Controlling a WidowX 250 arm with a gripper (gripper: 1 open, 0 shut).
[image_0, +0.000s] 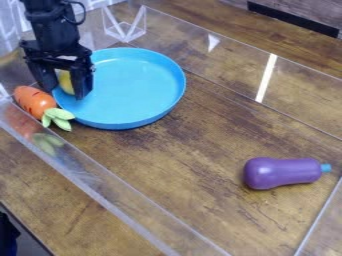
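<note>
The black gripper (60, 82) hangs low over the left side of a blue plate (134, 95), with a yellow object (66, 78) mostly hidden behind its fingers; whether the fingers are closed on it is unclear. An orange toy carrot (35, 102) with green leaves lies just left of the plate, below the gripper. A purple toy eggplant (281, 172) lies on the wooden table at the right.
Clear plastic walls run along the left side and the back of the table (187, 190). The middle and front of the wooden surface are bare.
</note>
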